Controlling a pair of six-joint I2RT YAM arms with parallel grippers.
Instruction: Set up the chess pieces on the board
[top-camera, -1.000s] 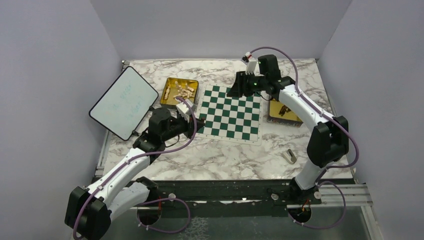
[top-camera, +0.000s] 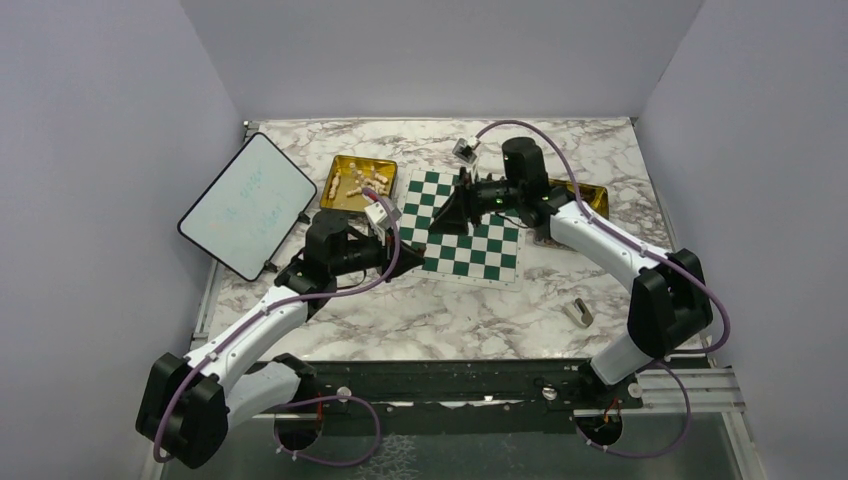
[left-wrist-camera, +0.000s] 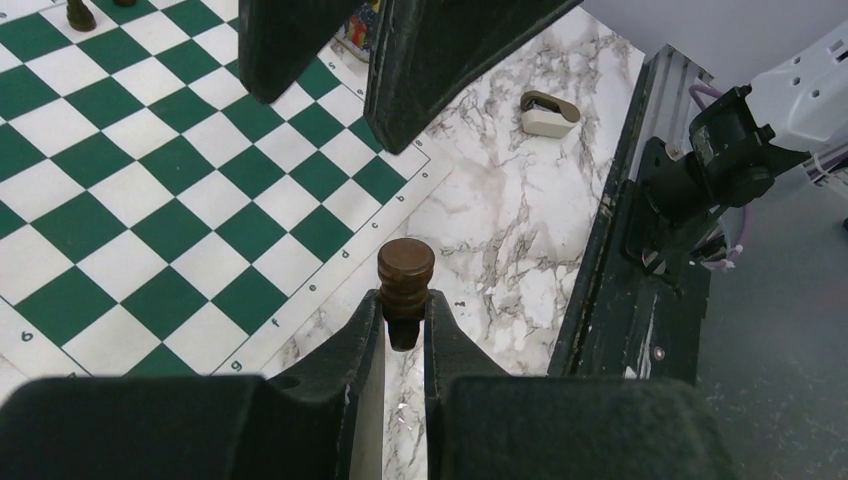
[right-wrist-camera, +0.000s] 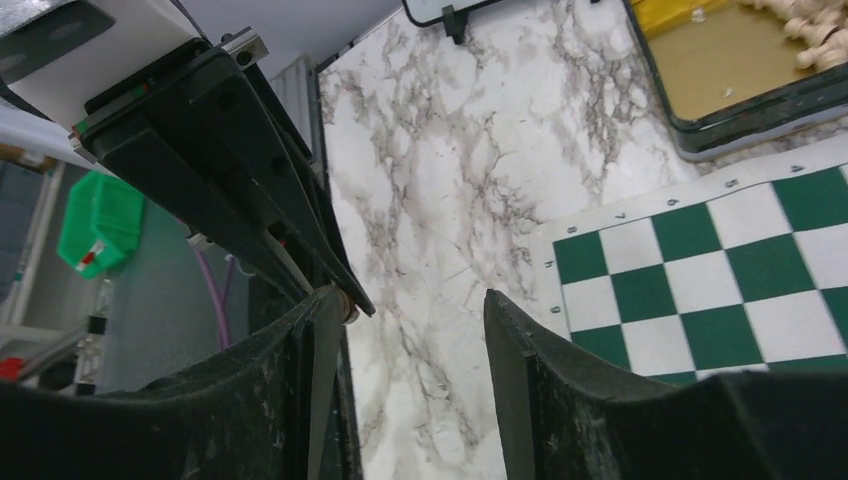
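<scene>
A green-and-white board (top-camera: 475, 260) lies mid-table. My left gripper is shut on a brown chess piece (left-wrist-camera: 405, 262), upright at its tips over the board's near edge. My right gripper hangs over the board just above and right of the left one, part open, with no piece seen between its fingers; in the left wrist view its fingers loom over the held piece. A few dark pieces (left-wrist-camera: 81, 18) stand at the board's far side.
A yellow tray (top-camera: 340, 200) of pale pieces sits back left. A second yellow tray (top-camera: 598, 200) is partly hidden by the right arm. A whiteboard (top-camera: 243, 205) lies at left, a small clip-like object (top-camera: 579, 312) at right. The front table is clear.
Over the last second both grippers have moved closer together: the right one forward and to the left, the left one slightly to the right with its piece.
</scene>
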